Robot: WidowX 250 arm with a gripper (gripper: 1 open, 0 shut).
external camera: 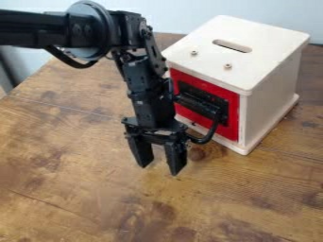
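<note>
My black gripper point(161, 156) points down over the wooden tabletop, its two fingers apart with nothing visible between them. Just behind and to the right of it stands a pale wooden box point(263, 90) with a slot in its top and a red front panel point(233, 118). A black fitting on that panel is partly hidden by my arm.
The brown table point(89, 198) is clear in front of and to the left of the gripper. Its far edge runs behind the box and arm, with a light wall beyond.
</note>
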